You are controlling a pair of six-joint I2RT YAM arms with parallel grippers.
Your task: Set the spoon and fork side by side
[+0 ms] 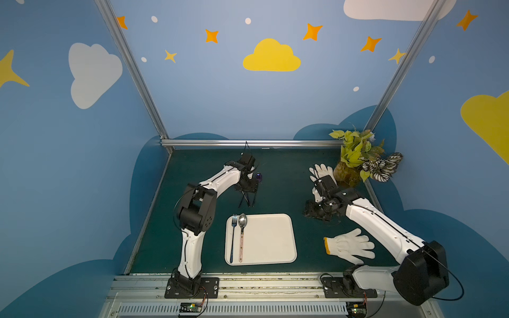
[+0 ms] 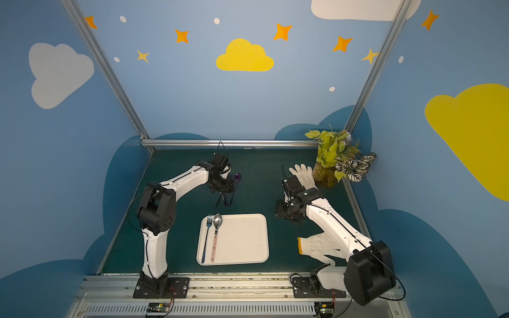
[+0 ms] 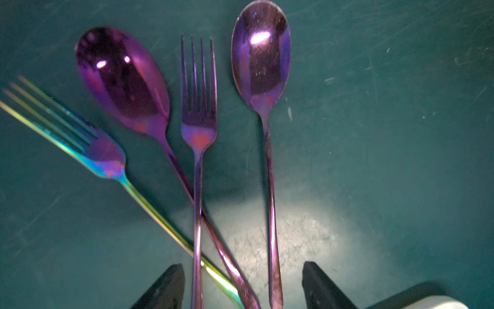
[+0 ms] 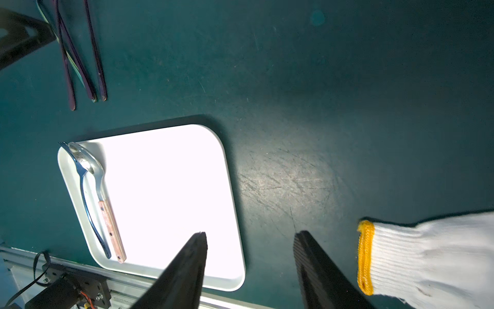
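Note:
On the left side of the white tray (image 1: 267,241), a blue fork (image 1: 232,241) and a silver spoon with a pinkish handle (image 1: 241,238) lie side by side, heads toward the back. Behind the tray, a purple spoon (image 3: 261,61), another purple spoon (image 3: 123,82), a purple fork (image 3: 199,134) and a rainbow fork (image 3: 105,154) rest on the table, some with crossing handles. Over these handles hovers my left gripper, its fingers parted and empty. My right gripper stands open above the table by the tray's right edge, holding nothing.
One white glove (image 1: 350,245) lies at the front right; another glove (image 1: 321,172) is behind my right arm. A leafy plant in a vase (image 1: 348,172) stands in the back right corner. Bare table stretches between the loose cutlery and the right arm.

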